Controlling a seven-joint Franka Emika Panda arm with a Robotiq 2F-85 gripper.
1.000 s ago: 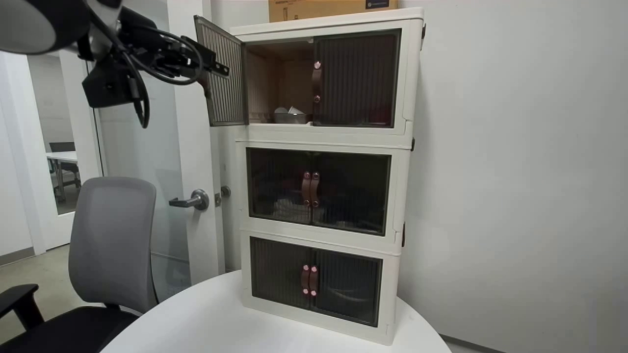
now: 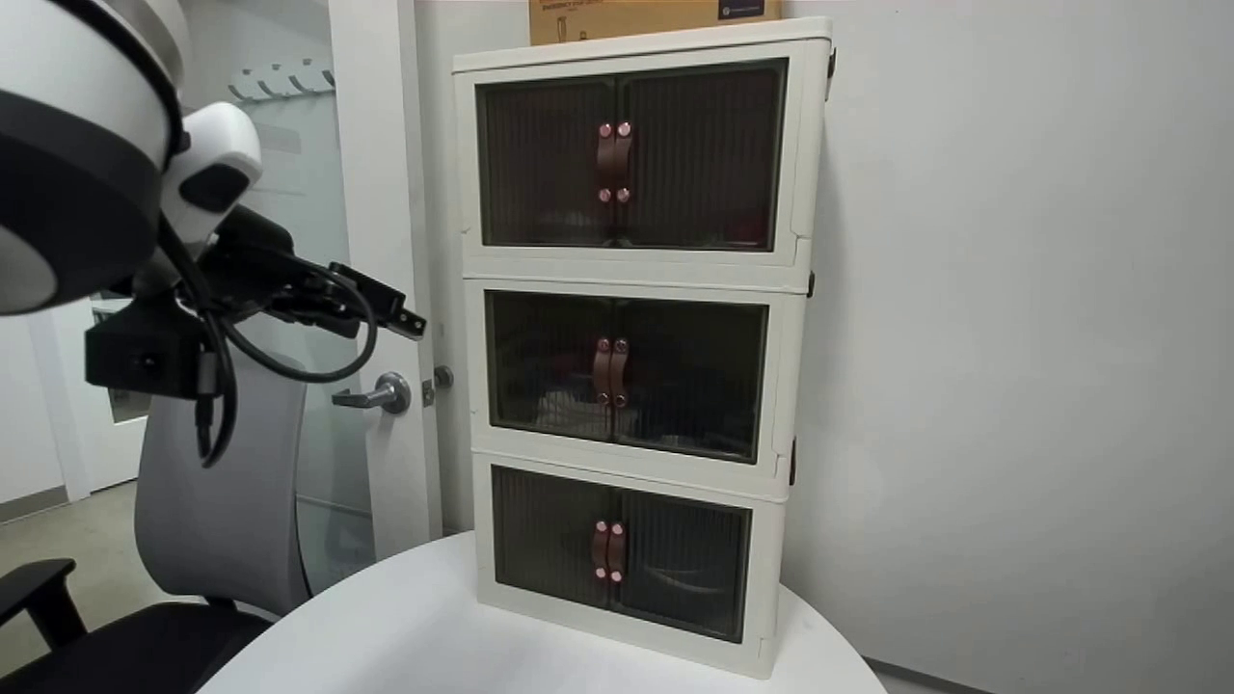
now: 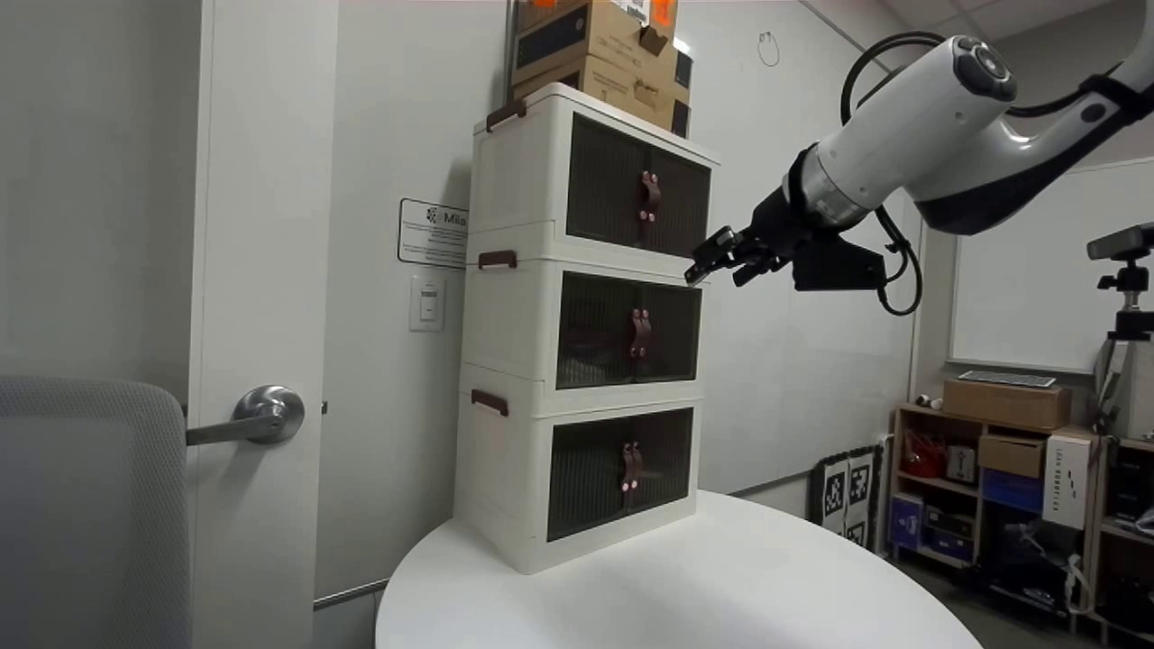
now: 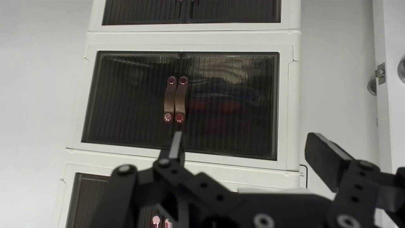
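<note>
A white cabinet of three stacked units (image 2: pixel 638 273) stands on a round white table (image 2: pixel 555 648). Each unit has two dark ribbed doors with brown strap handles; all doors look closed. Away from the cabinet's front, around the level between the top and middle units, my gripper (image 3: pixel 716 265) is open and empty. Through the upside-down wrist view, the middle unit's handles (image 4: pixel 175 99) appear just above one fingertip in the image, and the other finger (image 4: pixel 327 159) lies to the right, past the cabinet's side. Folded and red items show dimly behind the middle doors.
Cardboard boxes (image 3: pixel 606 65) sit on the cabinet. A room door with a lever handle (image 2: pixel 388 394) stands left of it, with a grey chair (image 2: pixel 220 486) near the table. The tabletop in front is bare.
The top unit's left door stood wide open earlier, showing a tray inside; now it is closed. The gripper has come down and slightly left in exterior view 1, away from that door.
</note>
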